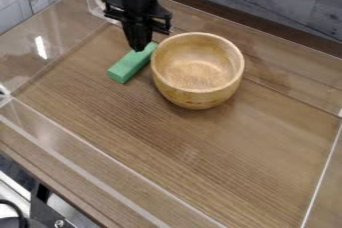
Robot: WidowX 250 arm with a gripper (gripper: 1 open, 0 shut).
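My black gripper (138, 42) is at the top centre of the camera view, shut, its tip pointing down just behind a green rectangular block (128, 64). The block lies flat on the wooden table, angled from lower left to upper right. Right beside it sits a round, light wooden bowl (197, 69), empty. I cannot tell whether the gripper tip touches the block.
The wooden table (171, 167) is clear in the front and to the right. A dark gap shows past its edge at the lower left. Some cables lie at the lower left corner.
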